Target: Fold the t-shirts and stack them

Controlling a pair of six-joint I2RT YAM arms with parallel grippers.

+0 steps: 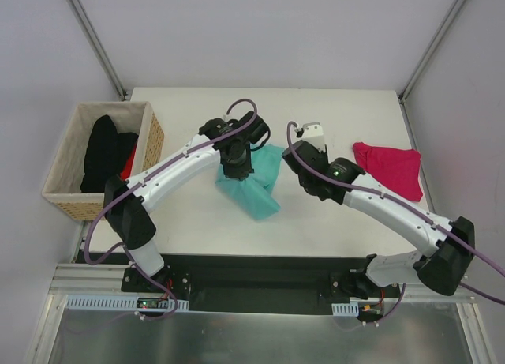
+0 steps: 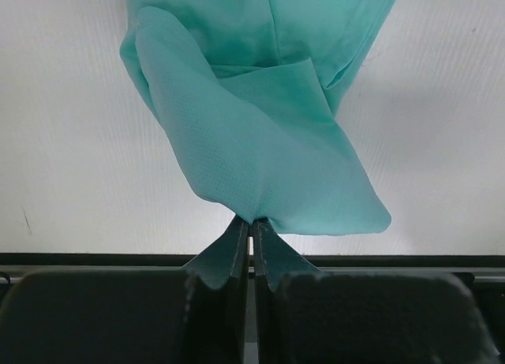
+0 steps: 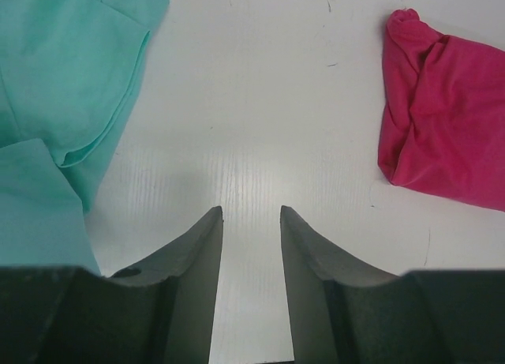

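A teal t-shirt (image 1: 252, 198) lies partly folded in the middle of the white table, its lower panel angled toward the front. My left gripper is shut on a bunched edge of it, as the left wrist view shows. Right of the shirt, my right gripper hangs over bare table with its fingers apart and nothing between them. In the right wrist view the teal cloth (image 3: 71, 80) is at the left and a pink shirt (image 3: 442, 119) at the right.
The pink folded shirt (image 1: 387, 166) lies at the table's right edge. A wicker basket (image 1: 63, 182) with black and red cloths stands at the left. The back of the table and the area right of the teal shirt are clear.
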